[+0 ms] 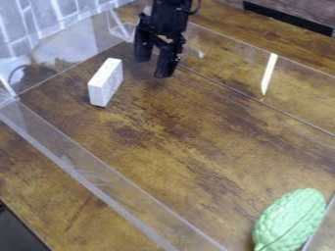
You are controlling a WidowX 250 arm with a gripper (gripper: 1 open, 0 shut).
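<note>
My black gripper [156, 57] hangs at the top centre of the view, low over the back of the wooden surface inside a clear-walled enclosure, its two fingers apart with nothing visible between them. A white block [105, 82] lies to the lower left of the gripper, apart from it. A green ridged oval object [288, 221] sits at the bottom right corner, far from the gripper.
Clear plastic walls [92, 185] surround the work area on the wooden table [197, 147]. The middle and front of the enclosed floor are bare. A grey-white patterned surface shows behind at the top left.
</note>
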